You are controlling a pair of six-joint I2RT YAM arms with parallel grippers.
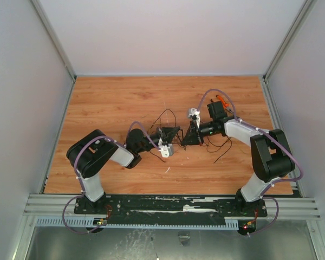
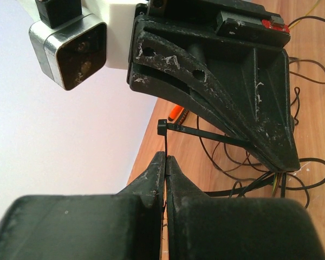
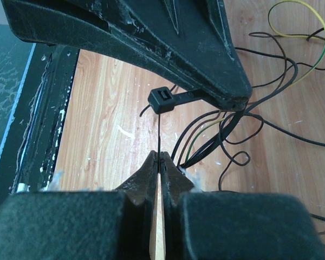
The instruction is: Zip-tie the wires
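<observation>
In the top view my left gripper (image 1: pixel 179 131) and right gripper (image 1: pixel 184 144) meet close together over the middle of the table. A black zip tie (image 2: pixel 208 133) spans between them, its square head standing in the gap. From that head a thin edge-on strip runs down to the closed fingertips of my left gripper. The right wrist view shows the head of the zip tie (image 3: pixel 161 100) above the closed tips of my right gripper, a thin strip between them. Below passes a bundle of black wires (image 3: pixel 207 148); whether the tie encircles it is partly hidden.
Loose wire ends (image 1: pixel 223 151) spread over the wood to the right, and a wire loop (image 1: pixel 169 111) lies behind the grippers. Orange-handled pliers (image 1: pixel 222 101) rest at the back right. The table's left and back areas are otherwise bare.
</observation>
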